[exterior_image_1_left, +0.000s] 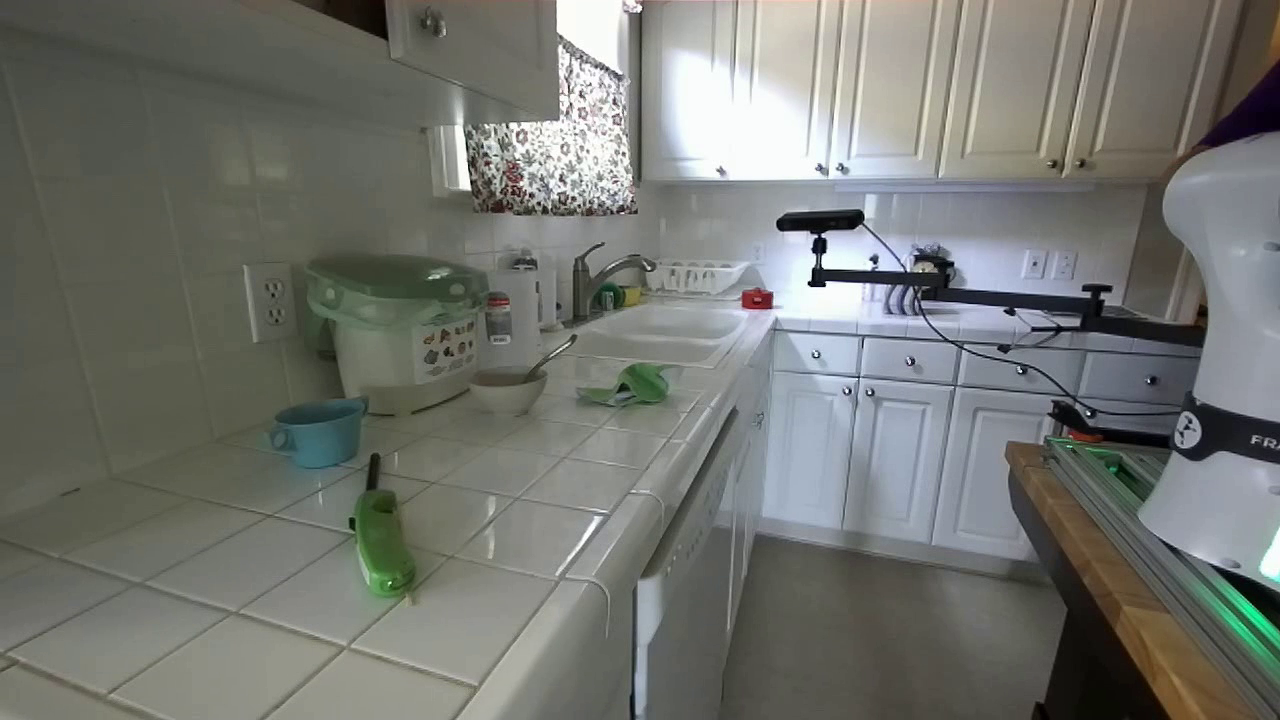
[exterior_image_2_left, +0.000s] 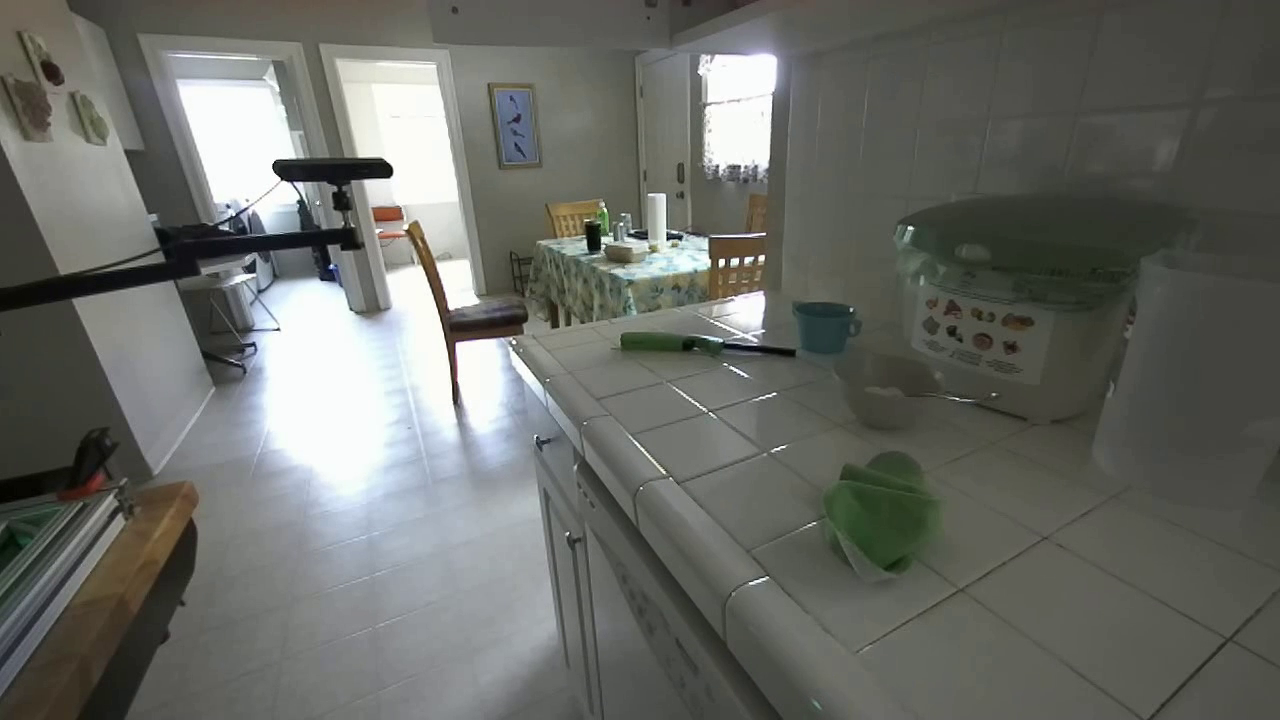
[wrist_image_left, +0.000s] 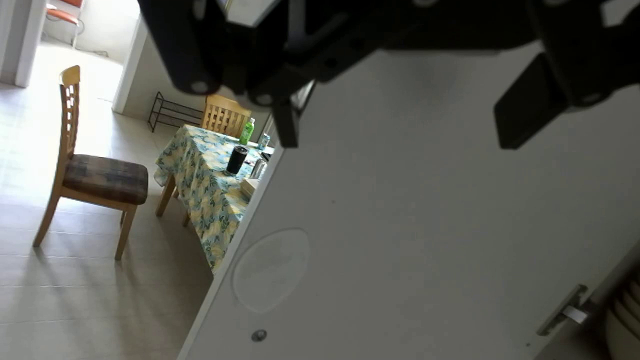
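Two dark fingers of my gripper stand wide apart at the top of the wrist view, with nothing held between them. Behind them, filling much of that view, is the inner face of a white cabinet door (wrist_image_left: 414, 228) that stands open. A metal hinge (wrist_image_left: 562, 311) shows at its lower right, beside the edge of some stacked dishes (wrist_image_left: 624, 318). Neither exterior view shows the gripper; only the white lower arm (exterior_image_1_left: 1242, 324) appears, at the right of exterior view 1. Whether a finger touches the door cannot be told.
On the tiled counter (exterior_image_1_left: 468, 516) lie a green lighter (exterior_image_1_left: 381, 542), a blue cup (exterior_image_1_left: 319, 433), a bowl with a spoon (exterior_image_1_left: 506, 391) and a green cloth (exterior_image_2_left: 882, 514). A lidded bin (exterior_image_1_left: 402, 342) stands against the wall. Overhead hangs a cabinet (exterior_image_1_left: 480, 54).
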